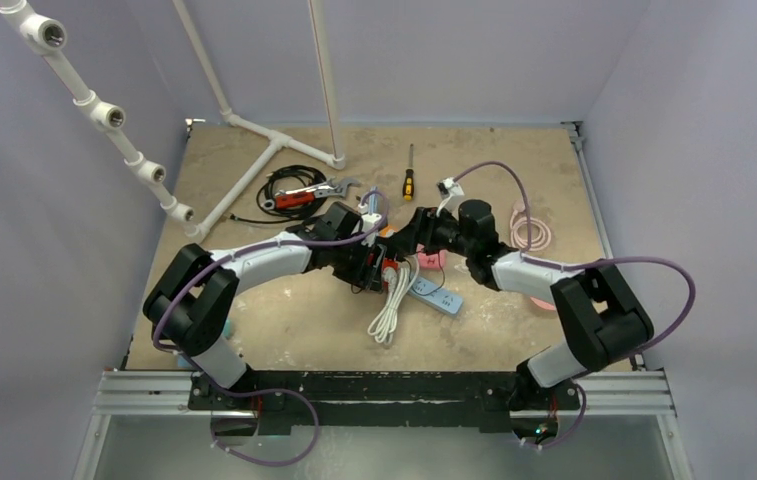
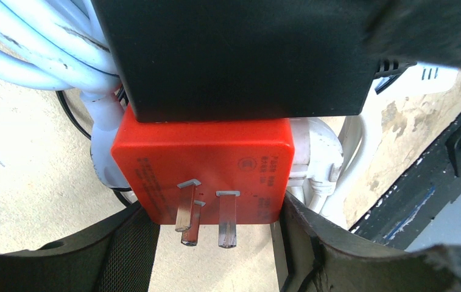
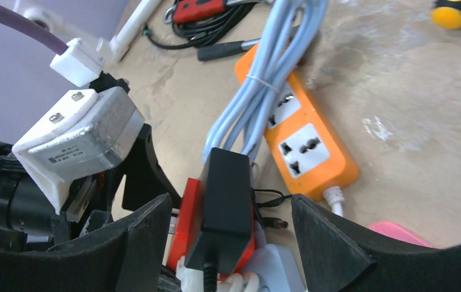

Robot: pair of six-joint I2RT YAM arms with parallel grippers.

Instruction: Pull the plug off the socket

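Observation:
A red plug adapter (image 2: pixel 203 158) with metal prongs sticking out is between the fingers of my left gripper, which is shut on it. A black block plug (image 3: pixel 228 198) with a black cable sits on the adapter's other side. My right gripper is part open around the black plug from above; whether it touches is not clear. In the top view both grippers meet near the middle of the board, over a light-blue power strip (image 1: pixel 436 298).
An orange power strip (image 3: pixel 310 140), blue coiled cable (image 3: pixel 264 73) and white cable bundle (image 1: pixel 387 315) crowd the middle. Tools (image 1: pixel 299 198) and white pipes (image 1: pixel 254 165) stand back left, a screwdriver (image 1: pixel 409 185) at the back, a pink cable (image 1: pixel 534 225) at right.

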